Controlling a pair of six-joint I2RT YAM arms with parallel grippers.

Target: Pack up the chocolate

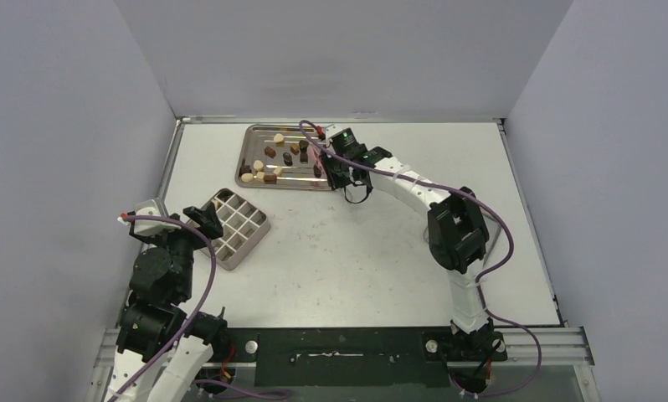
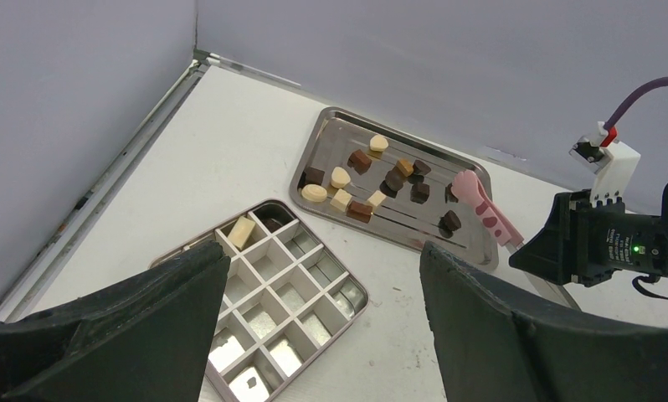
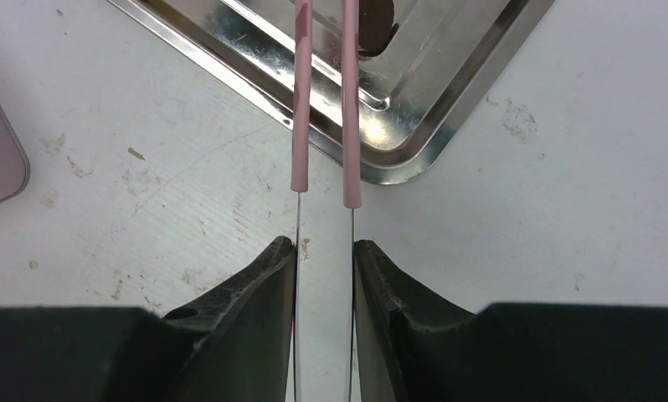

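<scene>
Assorted chocolates, dark, brown and cream, lie on the steel tray [image 1: 254, 144] at the back. The compartment box [image 2: 316, 350] holds a pale piece [image 2: 242, 233] and a dark one in its far compartments. My right gripper reaches over the tray, holding a pair of pink-tipped metal tongs, their tips apart, near a dark round chocolate [image 3: 375, 23]. My left gripper [image 1: 203, 214] hangs over the box, open and empty.
Something with a grey edge lies at the right, partly behind the right arm. The middle and front of the table [image 1: 339, 268] are clear. Grey walls bound the back and both sides.
</scene>
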